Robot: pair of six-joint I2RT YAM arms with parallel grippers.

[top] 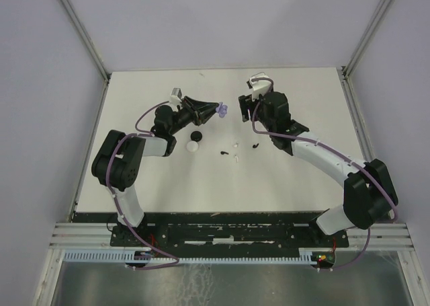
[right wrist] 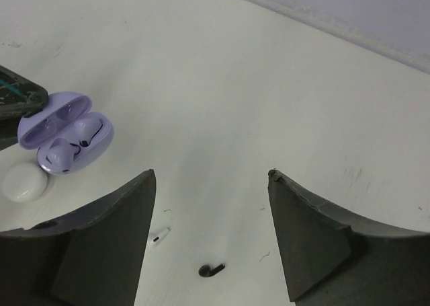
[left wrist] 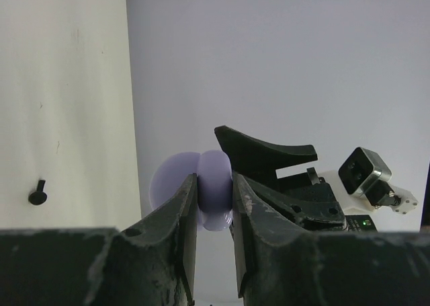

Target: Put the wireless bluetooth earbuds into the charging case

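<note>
My left gripper [top: 216, 108] is shut on the purple charging case [right wrist: 72, 136], holding it above the table. The lid stands open in the right wrist view. Two purple earbuds, a nearer one [right wrist: 61, 155] and a farther one [right wrist: 87, 127], sit in its base; how deep they are seated I cannot tell. From the left wrist view, only the back and edge of the case [left wrist: 215, 192] show between the fingers. To the right of the case, apart from it, my right gripper points down at the table, open and empty.
On the table lie a black earbud [top: 224, 153], another black one [top: 255, 145] and small white earbuds [top: 236, 145]. A round black case [top: 196, 136] and a round white case [top: 193, 146] stand below the left gripper. The table's right side is clear.
</note>
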